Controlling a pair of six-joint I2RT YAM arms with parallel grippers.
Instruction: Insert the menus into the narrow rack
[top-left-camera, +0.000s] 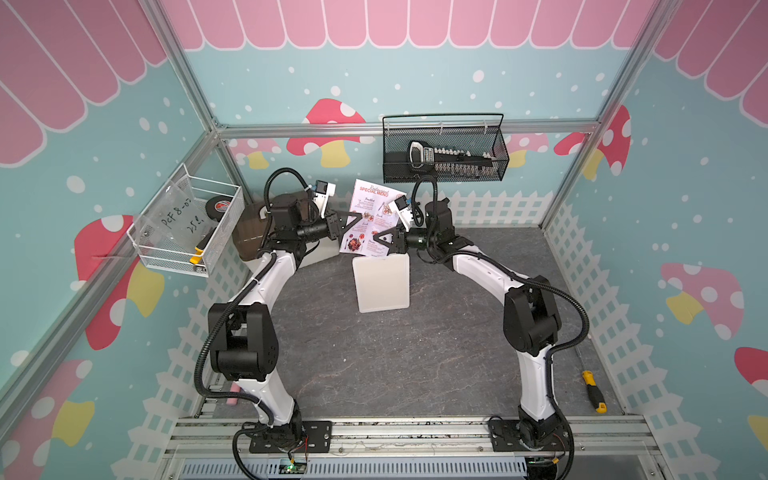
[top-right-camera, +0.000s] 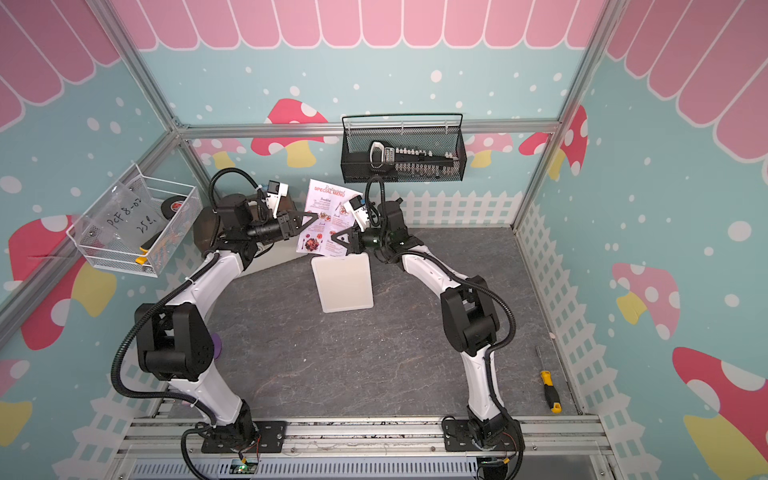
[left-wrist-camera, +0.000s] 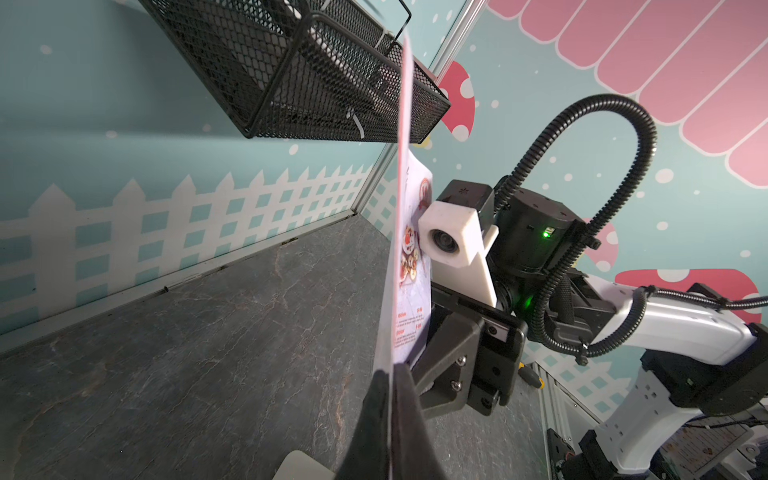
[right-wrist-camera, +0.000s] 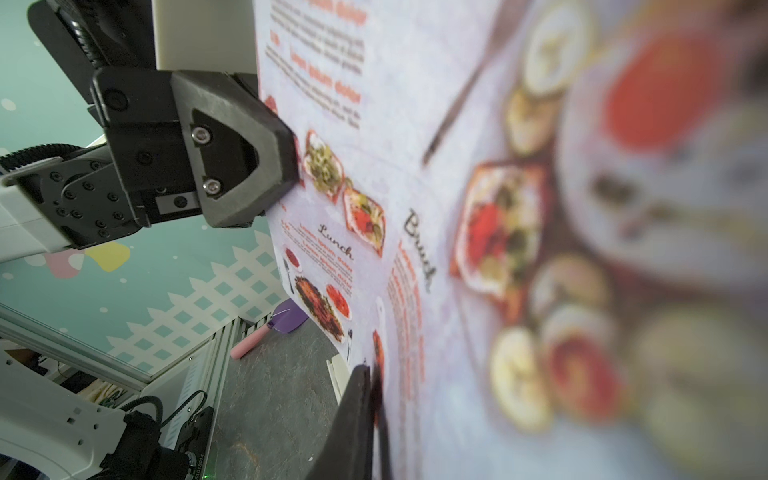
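A printed menu (top-left-camera: 366, 209) stands upright and a little tilted behind the cream narrow rack (top-left-camera: 381, 284). My left gripper (top-left-camera: 358, 214) is shut on the menu's left edge; the sheet's thin edge (left-wrist-camera: 396, 264) runs up from between its fingers in the left wrist view. At the menu's right side is my right gripper (top-left-camera: 376, 236), its fingers slightly open. In the right wrist view the printed face (right-wrist-camera: 320, 272) fills much of the frame, close beside those fingers (right-wrist-camera: 348, 436). How far the menu's lower edge reaches into the rack is hidden.
A black mesh basket (top-left-camera: 445, 152) hangs on the back wall, and a white wire basket (top-left-camera: 185, 224) on the left. Brown and white items stand behind my left arm. A yellow-black screwdriver (top-left-camera: 593, 392) lies far right. The table's front middle is clear.
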